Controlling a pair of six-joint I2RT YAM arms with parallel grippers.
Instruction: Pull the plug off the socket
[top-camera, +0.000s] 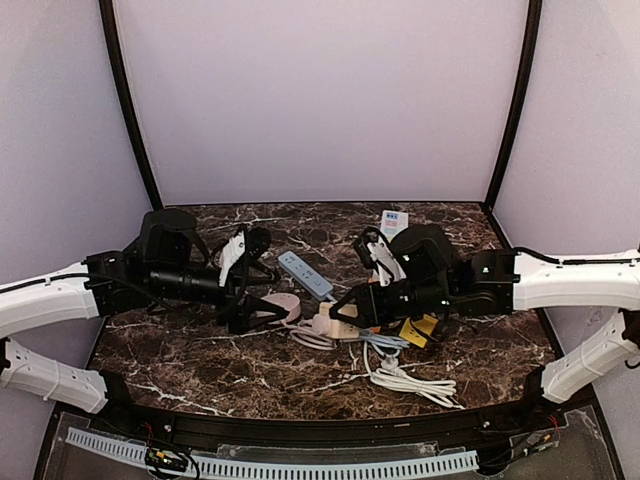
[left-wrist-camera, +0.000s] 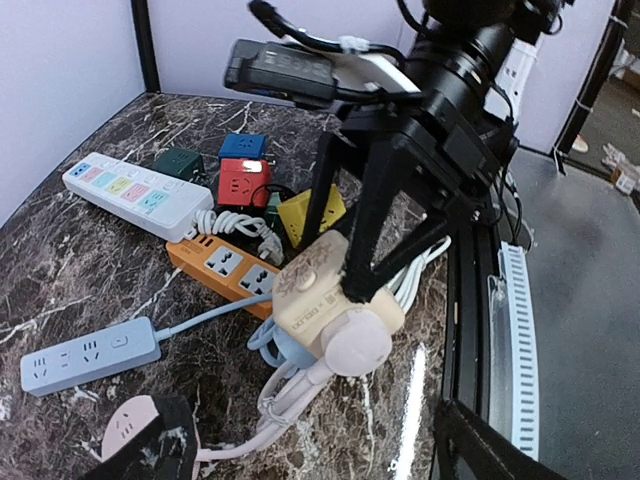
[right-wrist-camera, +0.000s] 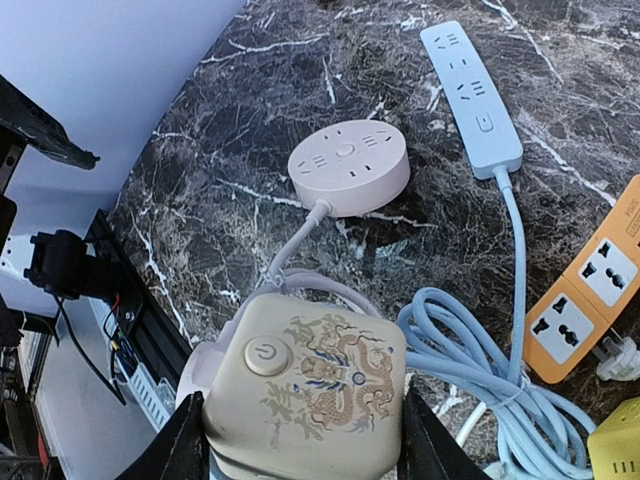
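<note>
My right gripper (top-camera: 338, 308) is shut on a cream cube-shaped socket (right-wrist-camera: 320, 400) with a dragon print, one finger on either side. A pale pink plug (left-wrist-camera: 357, 343) sits against the cube's side, apparently still in it; whether its prongs are fully seated is hidden. From the plug a pink cord (left-wrist-camera: 292, 402) runs to a round pink power strip (right-wrist-camera: 348, 168) on the table. My left gripper (top-camera: 279, 293) is part open to the left of the cube and plug, its fingers apart and empty, clear of the plug.
A blue power strip (right-wrist-camera: 472, 95), an orange strip (left-wrist-camera: 222, 268) and a white strip (left-wrist-camera: 140, 190) lie behind the cube. Coiled blue cord (right-wrist-camera: 465, 350) and white cord (top-camera: 410, 382) lie near the right gripper. The front left of the table is clear.
</note>
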